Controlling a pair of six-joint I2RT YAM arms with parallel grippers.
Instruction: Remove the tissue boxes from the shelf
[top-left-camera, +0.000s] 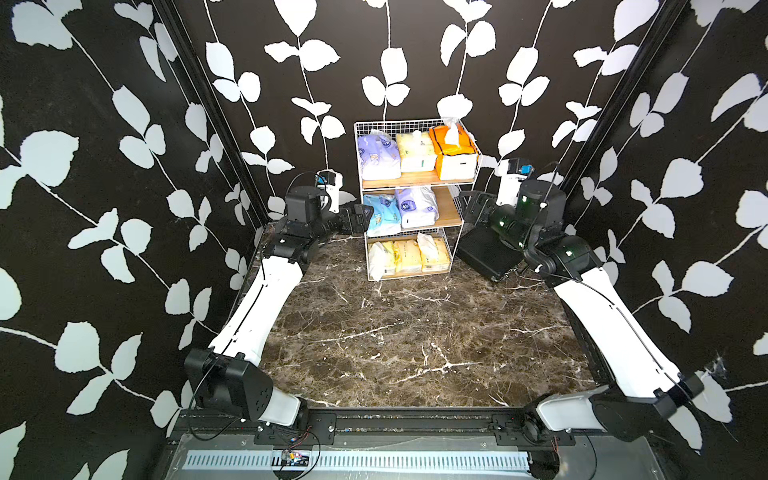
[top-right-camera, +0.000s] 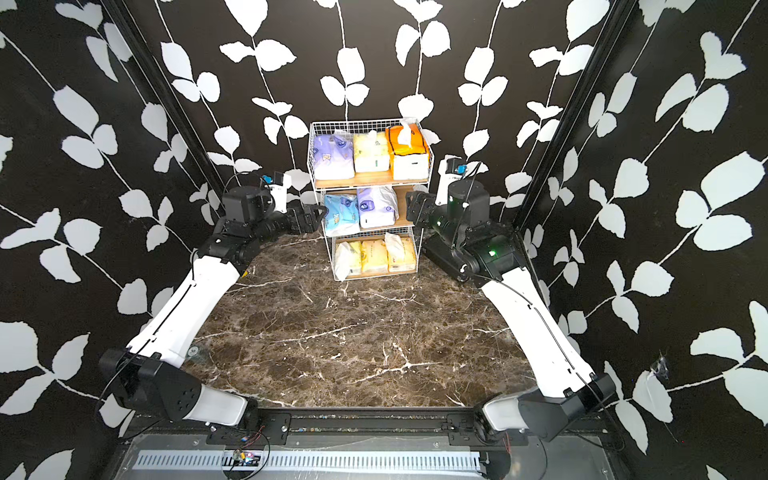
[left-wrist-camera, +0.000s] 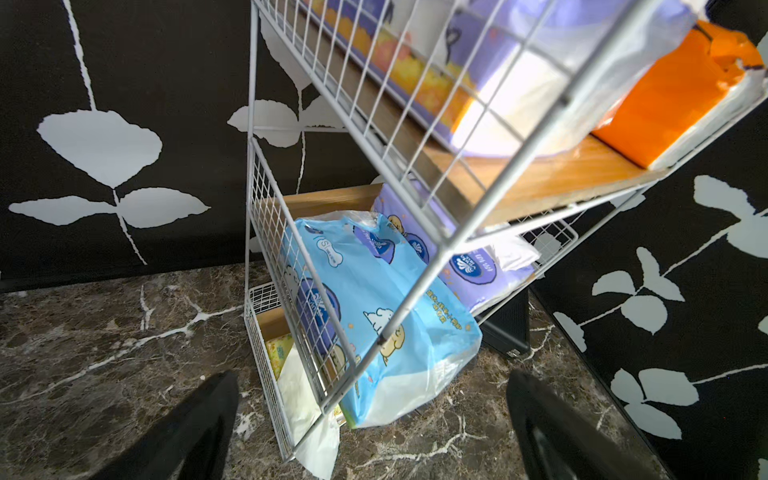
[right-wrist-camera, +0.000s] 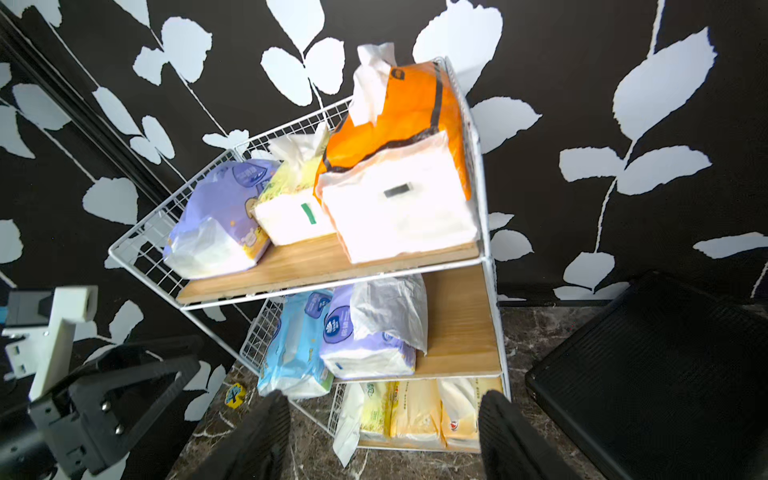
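Note:
A white wire shelf (top-left-camera: 411, 184) with three wooden tiers holds soft packs of tissues. Its top tier carries a purple pack (top-left-camera: 379, 155), a yellow pack (top-left-camera: 416, 151) and an orange pack (top-left-camera: 455, 152). In the middle are a blue pack (left-wrist-camera: 400, 304) and a purple-white pack (right-wrist-camera: 370, 329); several yellow packs (right-wrist-camera: 417, 409) fill the bottom. My left gripper is open beside the shelf's left side, apart from the blue pack, nothing between its fingers. The right gripper, fingers spread around empty space, hovers at the shelf's right side.
A black tray (right-wrist-camera: 656, 368) lies on the marble table to the right of the shelf, under my right arm. The table (top-left-camera: 400, 344) in front is clear. The shelf's wire sides and posts stand close to both grippers.

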